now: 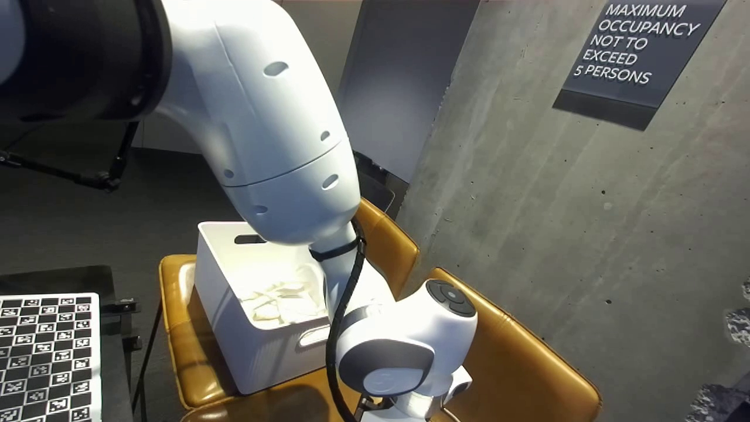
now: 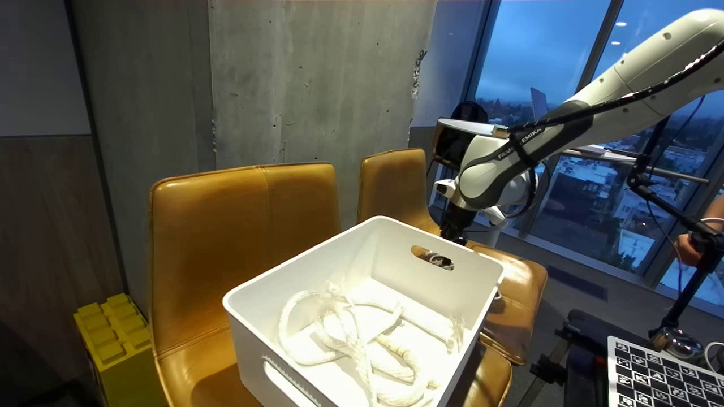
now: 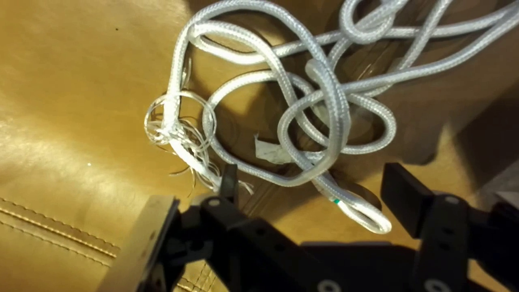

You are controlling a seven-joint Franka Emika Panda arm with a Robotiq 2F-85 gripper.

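Note:
In the wrist view a white braided rope (image 3: 335,117) lies in tangled loops on a tan leather seat (image 3: 97,121), one end frayed into loose strands. My gripper stands open, its two black fingers apart. A folded loop of the rope with a small green mark reaches down into the space between them, close to the right finger; whether it touches cannot be told. More white rope (image 2: 353,332) is coiled inside the white bin (image 2: 305,254). From exterior view 2 the gripper (image 2: 453,237) appears just beyond the bin's far wall, its fingertips hidden.
The white bin rests on tan chairs (image 2: 244,230) and its wall stands close beside the arm. Chair backs and a concrete wall (image 1: 562,211) bound the far side. A black-and-white checkered board (image 1: 49,358) lies off to the left in exterior view 1.

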